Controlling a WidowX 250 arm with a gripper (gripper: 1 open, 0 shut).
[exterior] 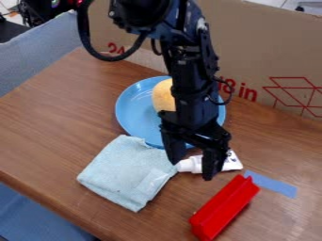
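The black arm reaches down from the top to its gripper (191,155), which is open, its fingers low over a white tube (227,162) lying on the wooden table. Whether they touch the tube cannot be told. Left of the tube lies a folded pale blue cloth (123,174). A blue plate (134,108) holds a round yellow object (163,95), partly hidden behind the arm. A red open-topped box or block (224,207) lies at the front right.
Blue tape (274,185) is stuck at the right. A cardboard box (270,71) stands along the back. The table's left part (56,122) is bare.
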